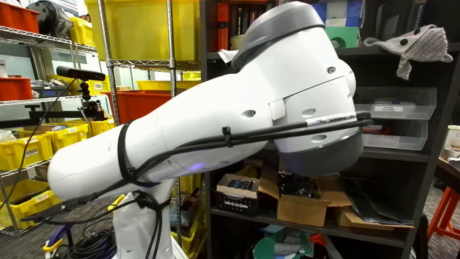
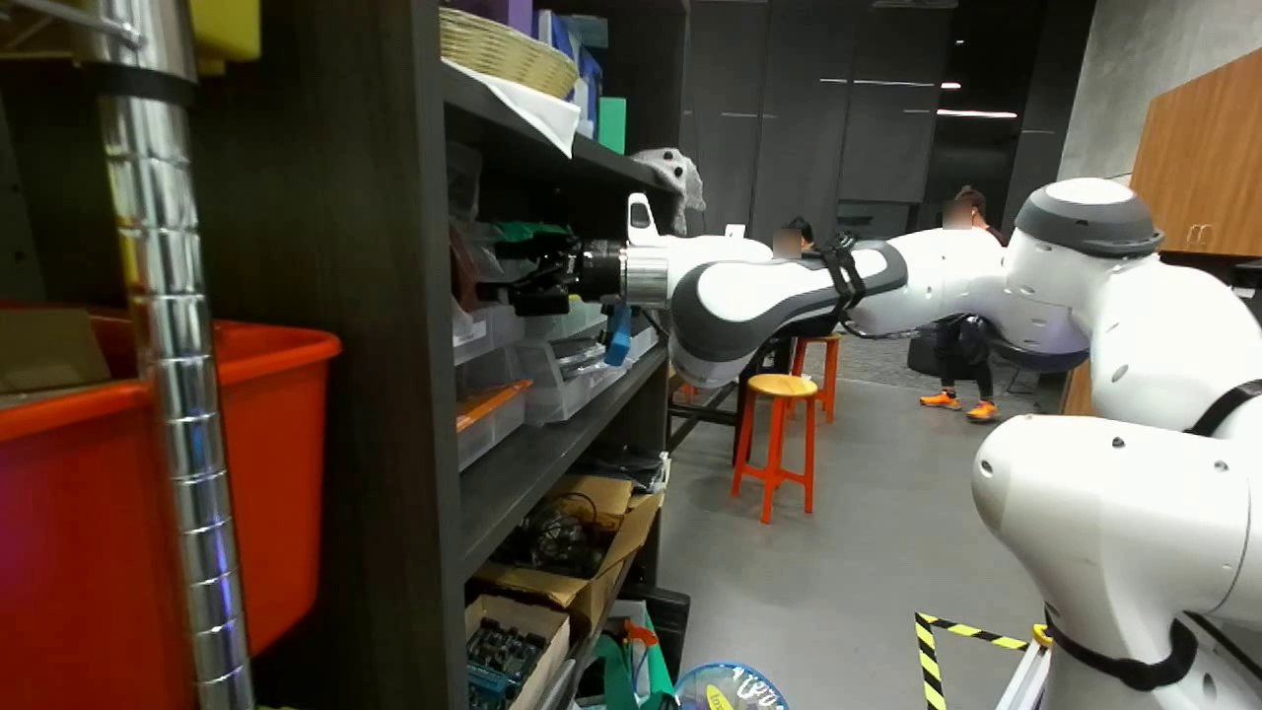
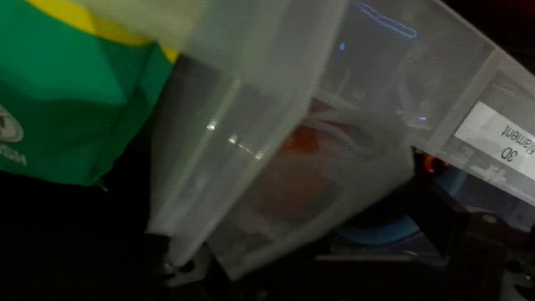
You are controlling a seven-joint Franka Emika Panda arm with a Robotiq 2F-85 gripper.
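Observation:
My gripper (image 2: 491,270) reaches level into the shelf above the clear bins in the second exterior view, its dark fingers standing apart. In the wrist view those fingers are dim and wide apart at the lower edge. A translucent plastic bin (image 3: 281,125) fills the middle there, with something reddish showing through. To its right is a white label (image 3: 501,138) reading "3D filament". A green and yellow package (image 3: 75,100) lies at the left. Whether the fingers touch the bin I cannot tell. The first exterior view shows only the arm (image 1: 202,116); the gripper is hidden.
The dark shelf board (image 2: 556,438) runs below the clear bins, and another board is above. A grey knitted toy (image 1: 414,45) hangs over the upper board. Open cardboard boxes (image 1: 302,211) stand on the lower shelf. An orange bin (image 2: 272,461) is beside the shelf.

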